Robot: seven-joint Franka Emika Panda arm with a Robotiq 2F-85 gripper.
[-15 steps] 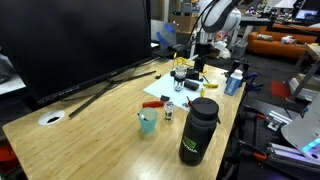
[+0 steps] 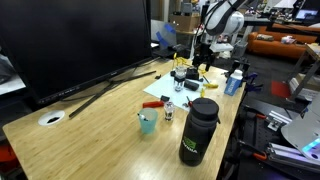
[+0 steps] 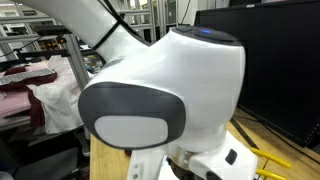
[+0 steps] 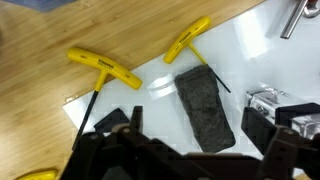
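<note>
Seen from the wrist, my gripper stands open above the table, its two dark fingers spread apart. A dark, fuzzy rectangular block appears in the gap between them, on a white sheet. I cannot tell how far above the block the fingers are. Two yellow-handled hex keys lie near it: one key to the upper left, the other key just above the block. White arm links fill much of the second exterior view and hide the gripper there.
A silvery object sits to the right of the block. Along the table stand a black canister, a teal cup and a blue-labelled bottle. A large monitor lines the back. My white arm stands at the far end. The near-left tabletop is clear.
The robot arm at the far end has shifted a little in posture. The objects on the table look the same as before.
</note>
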